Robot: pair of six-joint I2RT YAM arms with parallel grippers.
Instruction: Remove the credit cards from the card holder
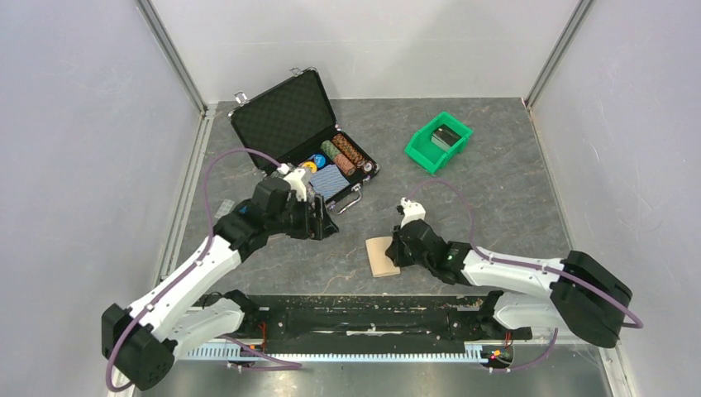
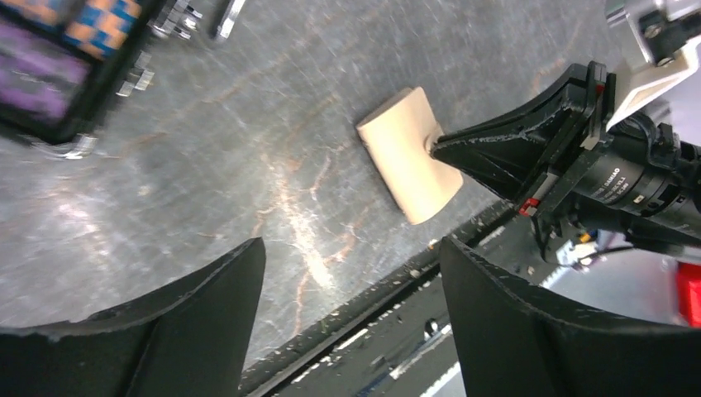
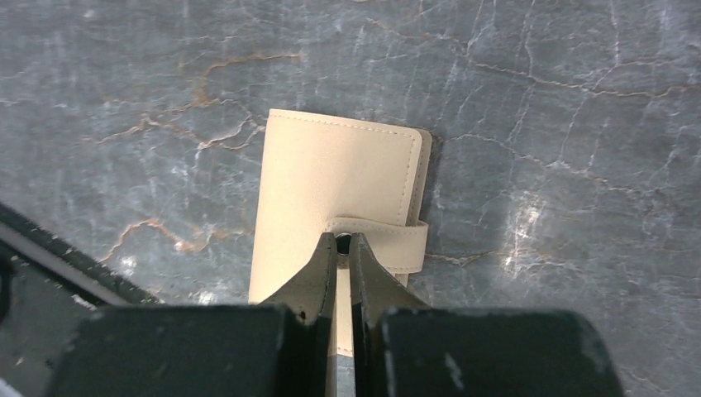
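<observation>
A beige card holder (image 1: 379,255) with a strap and snap lies near the front centre of the table; no cards are visible. In the right wrist view my right gripper is shut, its tips over the snap on the strap of the holder (image 3: 314,174). The left wrist view shows it touching or very close to the holder (image 2: 397,157). My left gripper (image 1: 318,222) is above the table left of the holder, its fingers apart with nothing between them (image 2: 351,289).
An open black case (image 1: 283,120) with poker chips stands at the back left. A green bin (image 1: 426,153) with dark items sits at the back right. The table around the holder (image 1: 488,190) is mostly clear.
</observation>
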